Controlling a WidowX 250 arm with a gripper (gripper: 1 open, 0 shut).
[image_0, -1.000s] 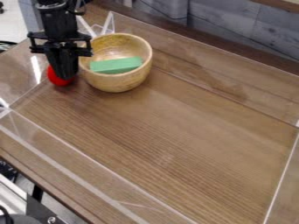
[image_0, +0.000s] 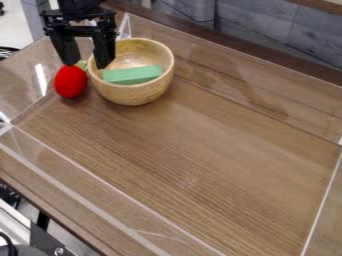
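Observation:
My gripper (image_0: 80, 50), dark, is at the top left, lowered over the left rim of a tan bowl (image_0: 142, 91), its fingers open and pointing down. A red rounded object (image_0: 71, 82) sits on the wooden table just below the gripper, left of the bowl. A green block (image_0: 131, 75) lies inside the bowl. A small light green-yellow thing shows behind the red object, partly hidden.
The wooden table (image_0: 214, 160) is clear across the right and front. Its edge runs along the top right and at the lower left, where dark cables show beyond it.
My gripper has come up higher, away from the red object, since about a second ago. The bowl and red object look unmoved.

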